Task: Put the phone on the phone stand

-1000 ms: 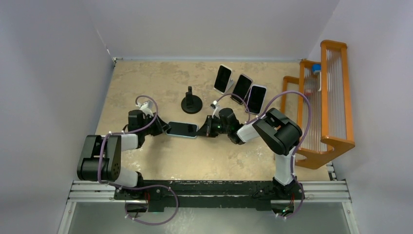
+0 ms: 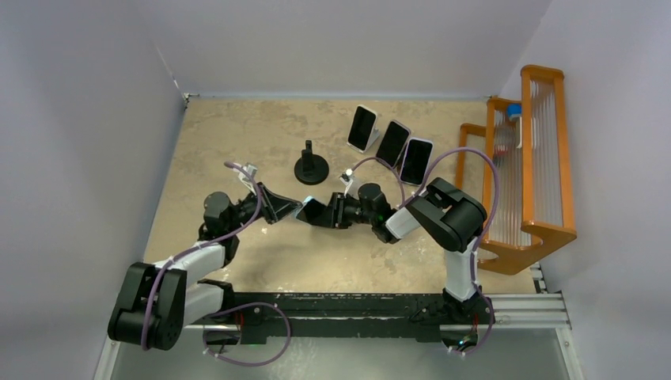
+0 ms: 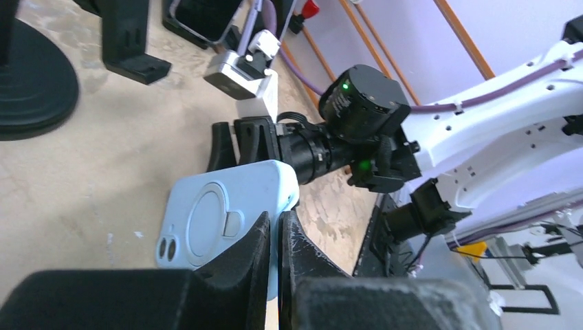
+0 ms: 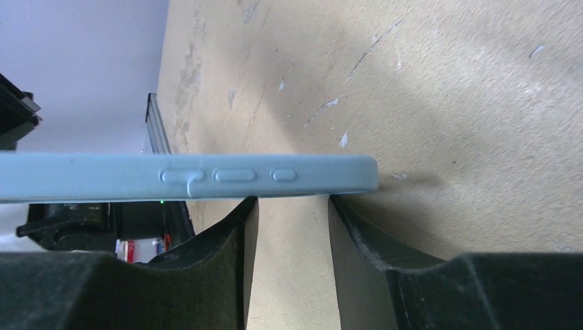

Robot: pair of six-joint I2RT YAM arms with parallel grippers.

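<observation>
A phone in a light blue case [image 3: 232,206] hangs tilted above the table, its black screen [image 2: 316,213] showing from above. My left gripper is shut on one edge of it. On the other side, my right gripper stands open close to the phone's side edge [image 4: 268,174], which passes across and beyond its fingertips; whether they touch is not clear. The round black stand [image 2: 312,169] with its short upright post sits behind the phone, empty. Part of its base [image 3: 34,82] also shows in the left wrist view.
Several other phones stand at the back right, one on a white stand [image 2: 363,128], others beside it [image 2: 392,144] leaning. A wooden rack [image 2: 548,150] rises at the right. The table's left rear [image 2: 229,131] is clear.
My left gripper has moved right and carried the phone toward my right gripper. Flat-looking and fully visible before, the phone now tilts steeply and partly overlaps the right gripper from above.
</observation>
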